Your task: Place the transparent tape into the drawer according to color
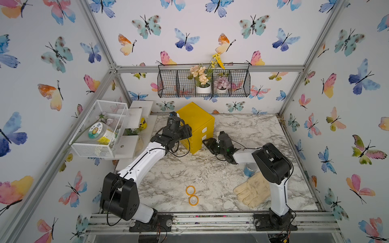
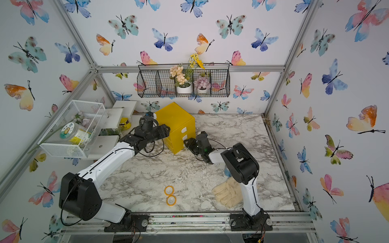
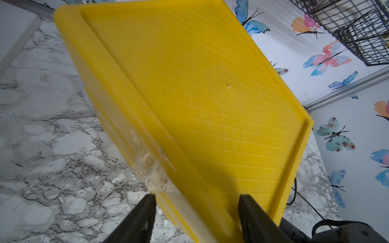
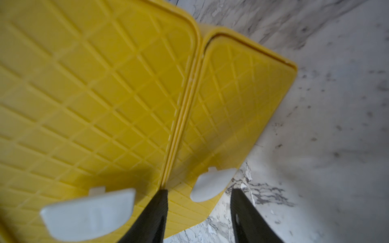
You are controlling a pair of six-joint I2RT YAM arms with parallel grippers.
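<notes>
A yellow drawer cabinet [image 1: 196,115] stands at the back of the table, its drawer fronts facing right. Two orange-yellow tape rolls [image 1: 190,190] lie touching near the table's front edge. My left gripper is open at the cabinet's top, one finger [image 3: 255,220] over the top panel and the near corner edge between the fingers. Facing the drawer fronts, my right gripper is open. Ahead of its fingers, the white handle [image 4: 212,185] of the lower drawer shows in the gap. A larger white handle [image 4: 91,216] sits on the drawer beside it. Both visible drawers look shut.
A beige glove [image 1: 252,190] and a blue can [image 1: 249,170] lie under the right arm. White shelves [image 1: 125,146] and a white basket [image 1: 91,145] are at the left. A black wire rack [image 1: 168,85] hangs behind the cabinet. Mid-front table is largely clear.
</notes>
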